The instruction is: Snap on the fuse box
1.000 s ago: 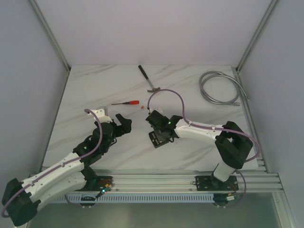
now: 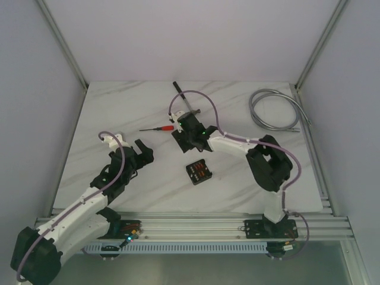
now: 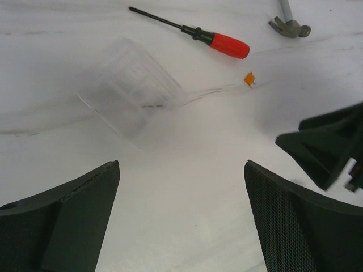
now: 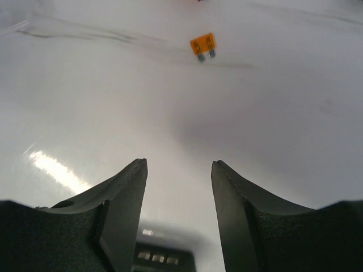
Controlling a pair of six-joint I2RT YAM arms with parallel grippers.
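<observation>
An orange fuse [image 4: 203,45] lies on the marble table, above my open right gripper in the right wrist view. In the top view the right gripper [image 2: 181,141] is over the table, behind the fuse box [image 2: 199,171]. The dark box also shows at the bottom of the right wrist view. My left gripper hangs open over the left of the table, with a clear plastic cover [image 3: 127,90] below and ahead of it and the fuse [image 3: 249,79] to the right.
A red screwdriver [image 2: 166,128] and a hammer [image 2: 178,89] lie toward the back. A coiled grey hose [image 2: 255,110] is at the back right. The front of the table between the arms is mostly clear.
My right gripper has moved back and left, away from over the fuse box, uncovering it. My left gripper has shifted slightly left.
</observation>
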